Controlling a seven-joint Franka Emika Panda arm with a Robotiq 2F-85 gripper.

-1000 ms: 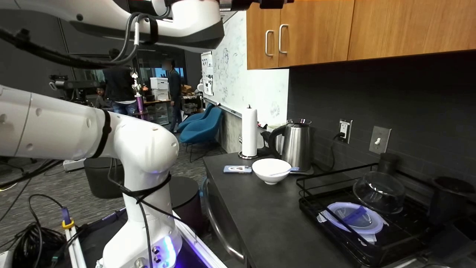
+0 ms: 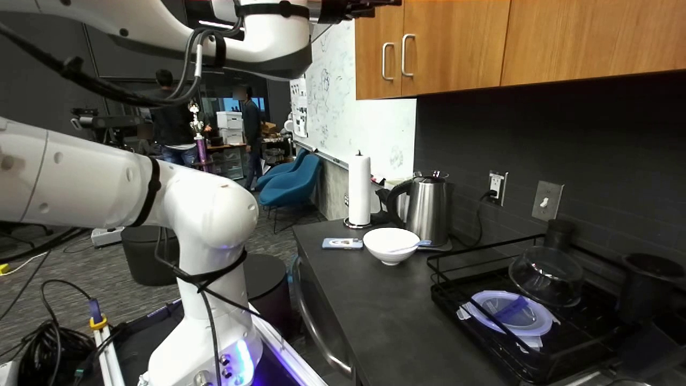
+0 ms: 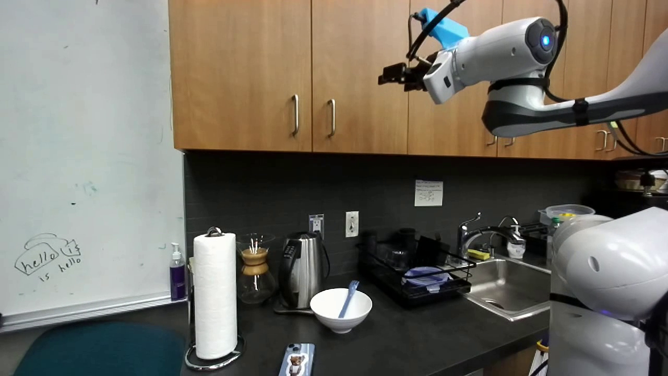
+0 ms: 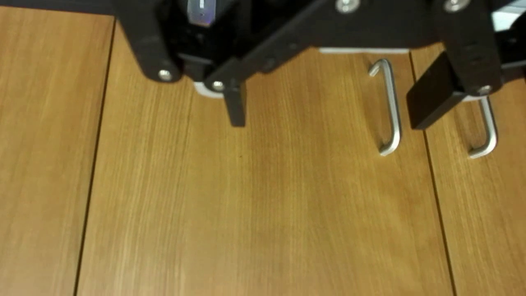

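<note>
In the wrist view my gripper is open, its two dark fingers wide apart and nothing between them. Behind the fingers are wooden cabinet doors (image 4: 276, 212). One metal handle (image 4: 393, 108) shows between the fingers, close to the right one, and a second handle (image 4: 488, 128) is partly covered by that finger. From exterior view 2, the gripper (image 3: 393, 75) hangs high in front of the upper cabinets (image 3: 360, 56), pointing left, well above the counter. How far it is from the doors I cannot tell.
On the counter (image 3: 388, 338) stand a white bowl (image 3: 329, 307) with a blue utensil (image 3: 348, 300), a kettle (image 3: 307, 269), a paper towel roll (image 3: 214, 294) and a phone (image 3: 297, 360). A dish rack (image 3: 438, 288) sits beside the sink (image 3: 513, 285).
In exterior view 1 the upper arm and gripper have shifted slightly left, the gripper now a little lower in the picture. The counter items have not moved.
</note>
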